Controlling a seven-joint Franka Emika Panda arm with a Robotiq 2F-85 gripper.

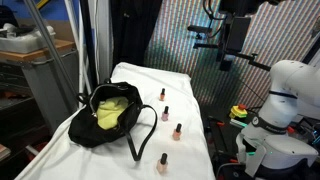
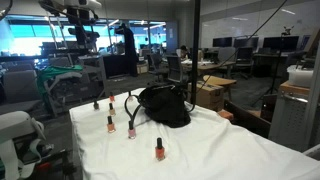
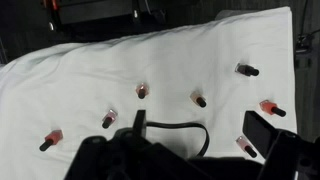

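Observation:
Several small nail polish bottles with dark caps stand spread over a white-covered table [image 1: 110, 162]. Exterior view 2 shows one orange-red bottle [image 2: 159, 153] near the front and another [image 2: 110, 125] farther left. From above, the wrist view shows a red bottle [image 3: 52, 137] at left, a clear-pinkish bottle [image 3: 110, 117], and an orange-red bottle [image 3: 270, 107] at right. A black bag [image 1: 86, 129] lies on the cloth, its strap looping out beside it. High over the table, my gripper is open, its black fingers [image 3: 141, 124] wide apart with nothing between them.
Yellow-green fabric [image 1: 112, 110] shows in the bag's opening. The black strap [image 3: 178, 125] curves across the cloth beneath the gripper, close to some bottles. Open white cloth lies around the bottles. Other desks and chairs stand beyond the table.

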